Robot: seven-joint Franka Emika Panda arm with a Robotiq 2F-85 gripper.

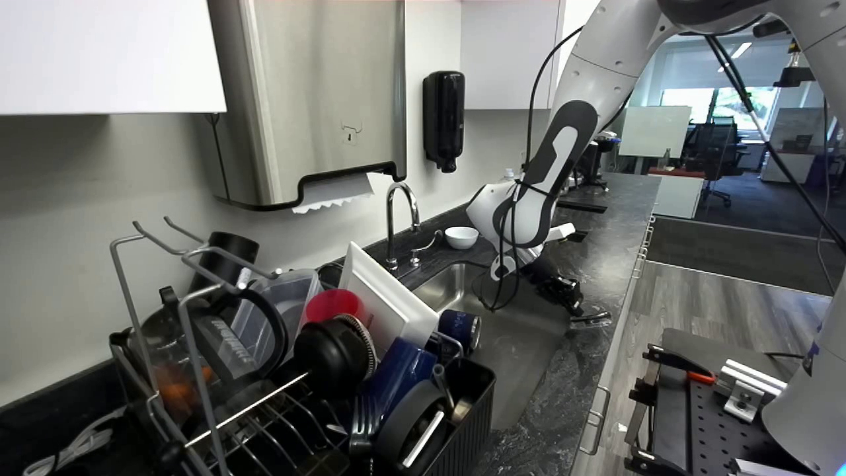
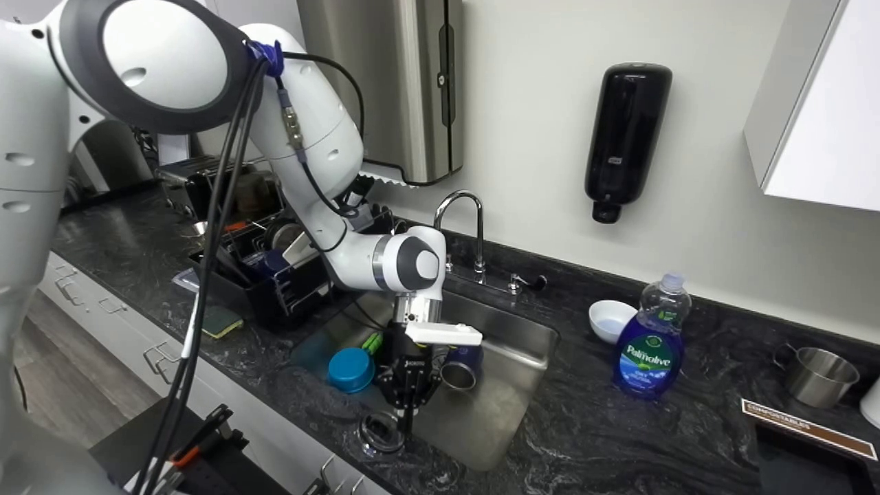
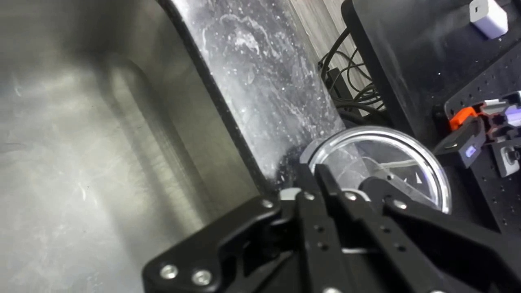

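A clear round lid-like piece with a shiny rim lies under and beyond my gripper in the wrist view. The fingers are closed nearly together on part of it; the exact grip spot is hidden by the fingers. Seen in exterior view 1, the clear piece appears tilted, almost edge-on, at the front counter strip beside the sink. Exterior view 2 has my gripper pointing down, with the clear piece at its fingertips. Whether it touches the counter I cannot tell.
The steel sink lies beside the gripper, holding a blue bowl and a dark blue mug. A loaded dish rack stands on one side. Beyond the sink are a soap bottle and white bowl.
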